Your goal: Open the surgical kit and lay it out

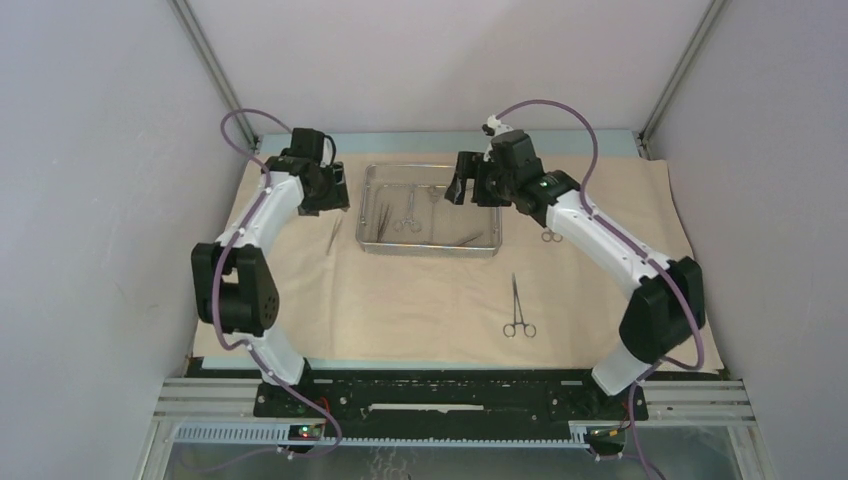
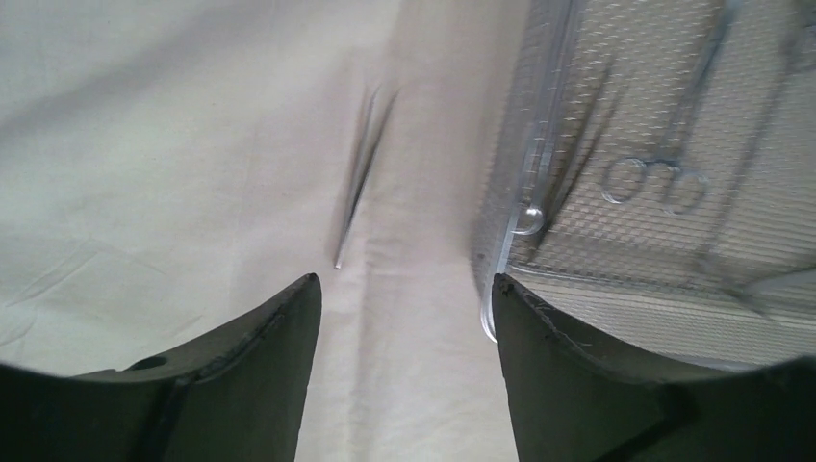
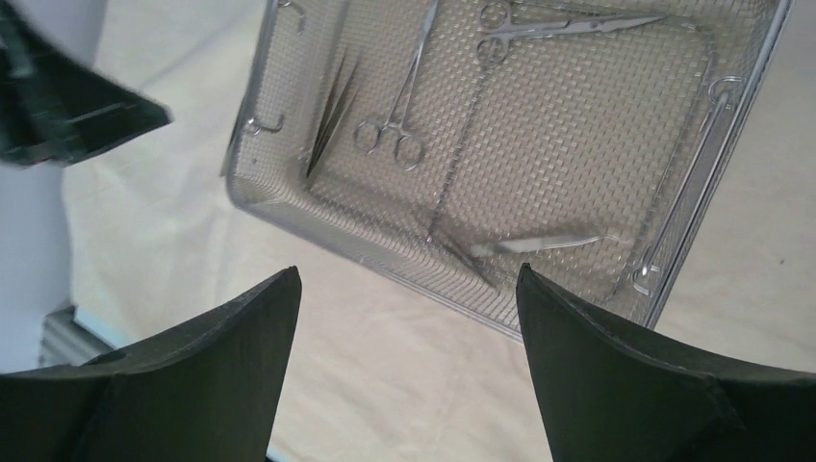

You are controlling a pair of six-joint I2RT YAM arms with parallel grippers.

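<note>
The wire mesh tray [image 1: 428, 250] lies on the cloth between my arms. Inside it, the right wrist view shows tweezers [image 3: 331, 117] by the left wall, ringed forceps [image 3: 393, 125], scissors [image 3: 577, 26] and a pale slim tool [image 3: 544, 244] near the front wall. On the cloth left of the tray rest a pair of tweezers [image 2: 360, 178], apart from my left gripper, which is open and empty above the cloth. My right gripper hangs open over the tray's right part, nothing between its fingers. Ringed forceps [image 1: 516, 310] lie on the cloth front right.
Handle rings of another tool [image 1: 551, 236] show under the right arm, the rest hidden. The cloth [image 1: 420, 310] in front of the tray is bare but for the ringed forceps toward the right. Walls flank the table on both sides.
</note>
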